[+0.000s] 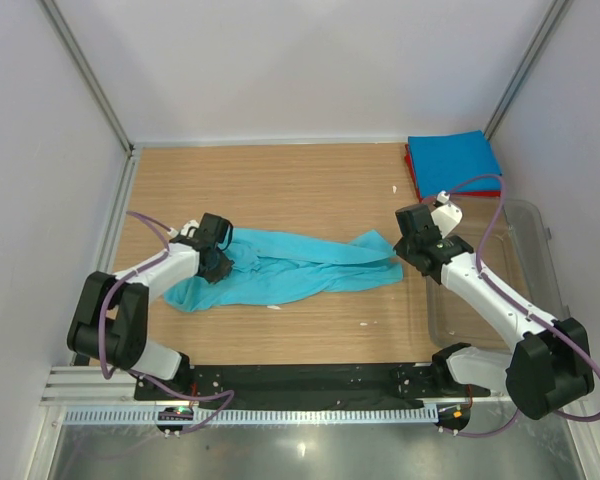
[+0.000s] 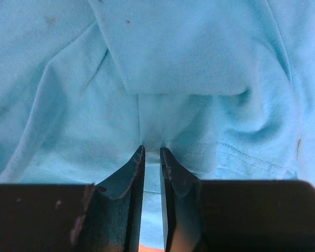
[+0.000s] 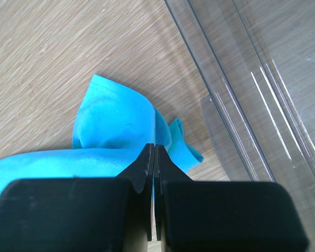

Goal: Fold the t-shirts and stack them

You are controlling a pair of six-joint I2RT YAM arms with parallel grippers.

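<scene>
A turquoise t-shirt [image 1: 310, 268] lies spread and rumpled across the middle and left of the table, with one band folded over along its far side. Over its left part sits my left gripper [image 1: 218, 277]. In the left wrist view its fingertips [image 2: 138, 160] are a narrow gap apart, open, with loose folds of shirt cloth [image 2: 184, 63] under and ahead of them. My right gripper [image 1: 400, 250] is at the shirt's right end; in the right wrist view its fingers [image 3: 145, 170] are shut on the cloth, pinching it at their tips.
Folded blue cloth [image 1: 450, 162] rests on something red [image 1: 411, 172] at the back right. A clear plastic bin [image 1: 465, 325] stands along the right side, close to my right gripper. Bare wood [image 1: 280, 190] shows behind the shirt and in front of it.
</scene>
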